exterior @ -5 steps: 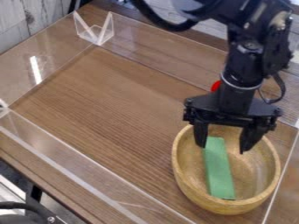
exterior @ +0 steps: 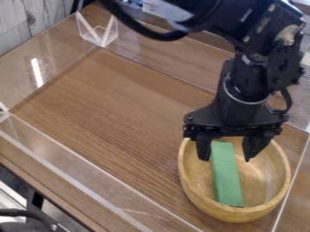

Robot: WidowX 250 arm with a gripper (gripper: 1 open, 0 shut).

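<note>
A wooden bowl [exterior: 258,196] stands at the lower right with a green bar [exterior: 226,181] lying inside it, tilted along the bowl's length. My black gripper [exterior: 227,134] is over the back part of the bowl, just beyond the green bar's upper end, with its fingers spread open. The arm and wrist hide part of the bowl's back and the table behind it.
The wooden table [exterior: 103,118] is clear across its left and middle. A clear, V-shaped plastic piece [exterior: 100,29] stands at the back left. Dark cables lie off the table at the lower left.
The gripper and wrist have shifted slightly left over the bowl and turned. A red object seen behind the arm a second ago is now hidden. The bowl and green bar look unmoved.
</note>
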